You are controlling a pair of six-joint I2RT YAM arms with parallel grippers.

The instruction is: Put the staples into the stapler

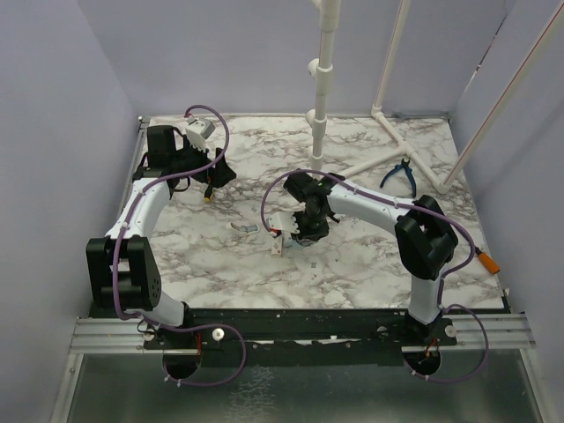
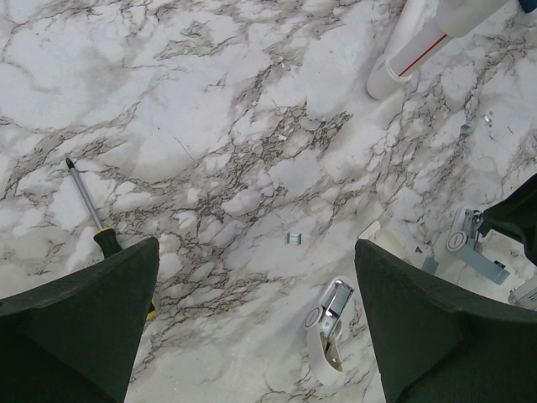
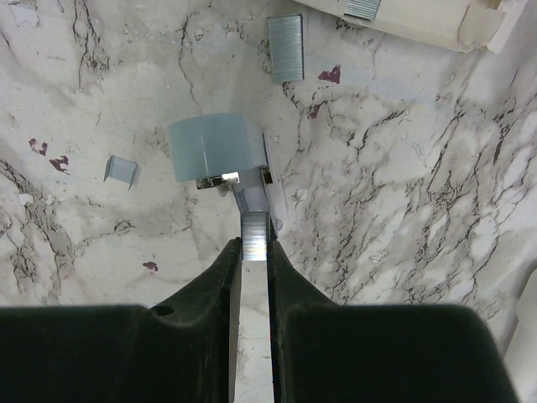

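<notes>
My right gripper is shut on a short silver strip of staples (image 3: 254, 231), held over an open light-blue stapler (image 3: 214, 144), whose metal channel sits just beyond the fingertips; whether they touch I cannot tell. A longer staple strip (image 3: 285, 48) and a small piece (image 3: 120, 170) lie on the marble beside it. My left gripper stands open above the table at the left, nothing between its fingers. A white open stapler (image 2: 323, 353) lies below and to the right of it in the left wrist view.
A screwdriver (image 2: 88, 201) lies under the left gripper, a cream tray-like piece (image 3: 428, 21) beside the blue stapler. White pipe framing (image 1: 405, 154) stands at the back; blue pliers (image 1: 398, 176) and an orange-handled tool (image 1: 487, 262) are at the right. The front of the table is fairly clear.
</notes>
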